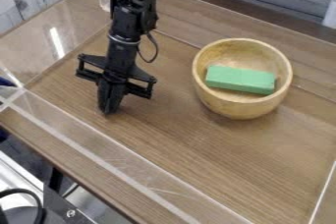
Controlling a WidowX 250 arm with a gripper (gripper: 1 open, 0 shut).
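Observation:
My black arm comes down from the top left, and its gripper (108, 104) is low over the wooden table (168, 174), left of centre, apparently touching the surface. The fingertips are shut close together; no object shows between them. To the right, a wide tan bowl (211, 64) holds a green rectangular block (241, 80), lying at a tilt inside it.
Black cables lie at the bottom left, off the wood. A small white object stands at the top left, partly behind the arm. The front and middle of the table are clear.

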